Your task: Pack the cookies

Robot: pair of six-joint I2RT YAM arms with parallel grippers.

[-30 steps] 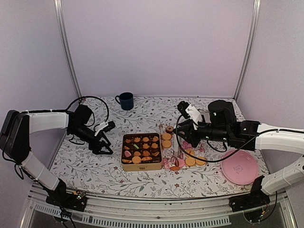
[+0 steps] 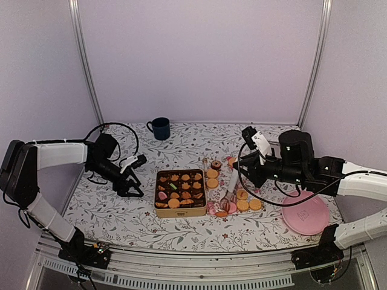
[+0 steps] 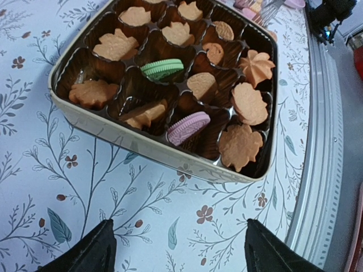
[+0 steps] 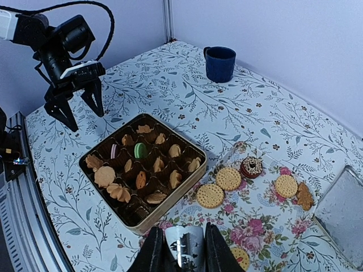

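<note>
A square tin (image 2: 180, 212) with a brown divided insert holds cookies in most compartments, including a green (image 3: 163, 68) and a lilac one (image 3: 187, 127). My left gripper (image 2: 132, 187) hangs open and empty left of the tin. My right gripper is right of the tin, over a floral mat with loose round cookies (image 4: 210, 195), a donut-like cookie (image 4: 251, 167) and a brown cookie (image 4: 304, 197). A pale cylindrical tool handle is between its fingers, with the slotted ends of tongs below in the top view.
A navy mug (image 2: 161, 128) stands at the back. A pink plate (image 2: 305, 214) lies at the front right, a metal tray (image 4: 343, 207) behind it. The table's left and front are mostly clear.
My right gripper has moved right and slightly up with the pale tool in it. My left arm has not moved.
</note>
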